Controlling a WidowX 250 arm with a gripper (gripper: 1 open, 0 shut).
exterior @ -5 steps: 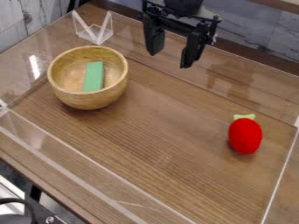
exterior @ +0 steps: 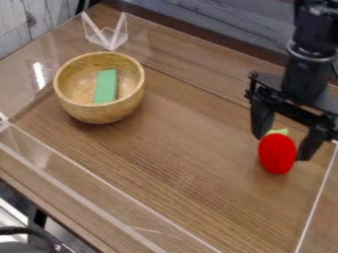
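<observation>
My gripper (exterior: 268, 124) is dark and stands open at the right of the table, low over a red oval object (exterior: 276, 153). A small pale yellow-green piece lies behind the red object, partly hidden by it. Whether the fingers touch the red object I cannot tell.
A wooden bowl (exterior: 128, 100) at the upper left holds a green block (exterior: 106, 86). A clear angular object (exterior: 103, 30) stands at the back left. The middle and front of the wooden table are clear.
My gripper has moved from the back centre of the table right and forward to just over the red object. The bowl and objects have not moved.
</observation>
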